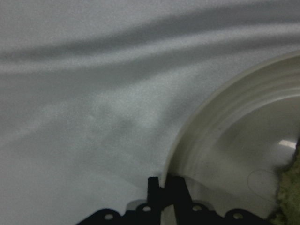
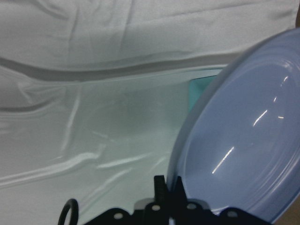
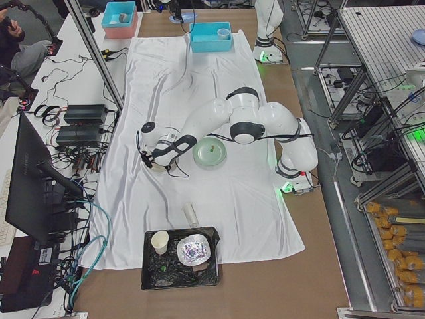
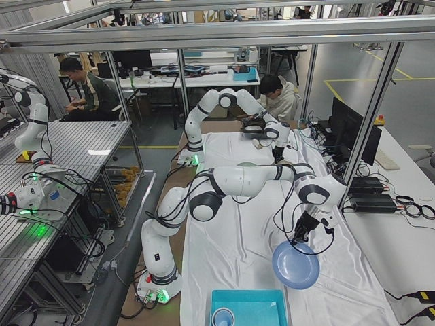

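In the left wrist view, my left gripper is slightly open, its fingers either side of the rim of a pale dish point(image 1: 225, 117) with a greenish, crumbly content at right. From the left camera, that gripper point(image 3: 149, 159) is low over the cloth, left of a green plate point(image 3: 209, 151). My right gripper is shut on the rim of a blue plate point(image 2: 239, 131), tilted in its wrist view. The right camera shows this plate point(image 4: 296, 266) held above the cloth, beside the blue bin point(image 4: 250, 299).
A black tray point(image 3: 153, 276) with a cup and a foil-covered dish lies at one end of the cloth point(image 3: 252, 219), near a white cylinder point(image 3: 190, 214). A monitor point(image 3: 26, 179) and cables border the side. Much of the cloth's middle is clear.
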